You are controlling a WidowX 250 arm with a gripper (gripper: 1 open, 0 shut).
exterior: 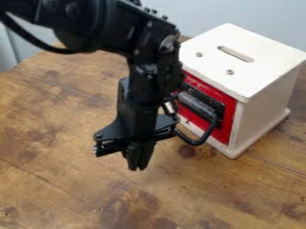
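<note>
My black gripper [136,156] hangs over the wooden table just left of a white wooden box [245,63], its fingers pointing down and shut, with nothing visible between them. The box has a slot and small round fittings on top and a red front panel [221,130] with a dark piece [195,105] set in it. The arm partly covers that front, and a black bar handle fixed to it sticks out beside the gripper.
The bare wooden table [60,143] is clear to the left and in the foreground. A pale wall stands behind, at the back edge of the table.
</note>
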